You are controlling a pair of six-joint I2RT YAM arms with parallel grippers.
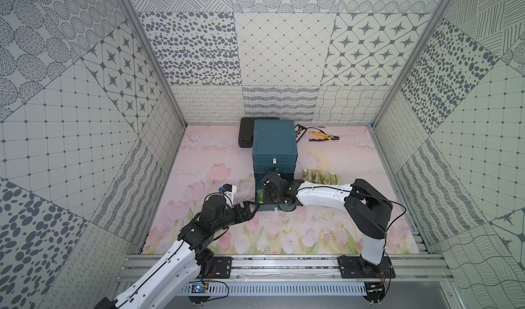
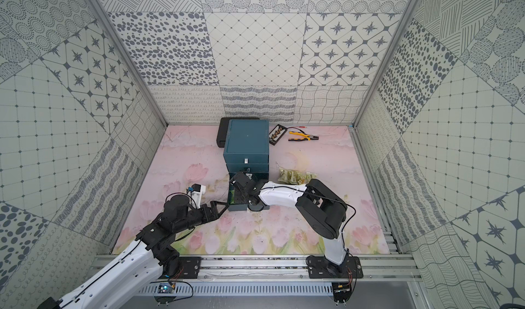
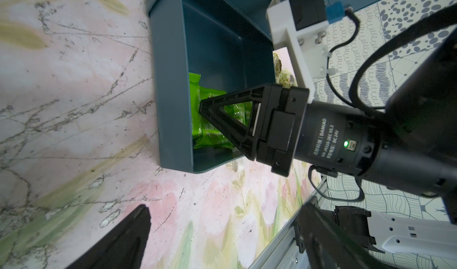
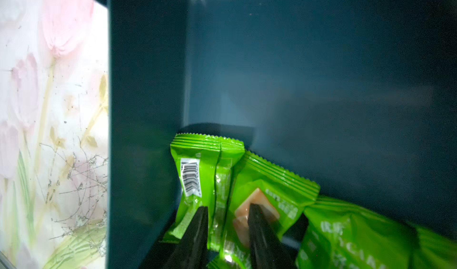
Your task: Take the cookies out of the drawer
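Observation:
The blue drawer unit has its lower drawer pulled out, with several green cookie packets along its near end. My right gripper is down inside the drawer, part open, its fingertips over the two leftmost packets; whether they grip anything cannot be seen. My left gripper waits outside the drawer's front left corner, fingers apart, with nothing visible between them.
A black case stands behind the unit. Pliers lie at back right, and a crinkled bag lies right of the drawer. The table's left side is clear.

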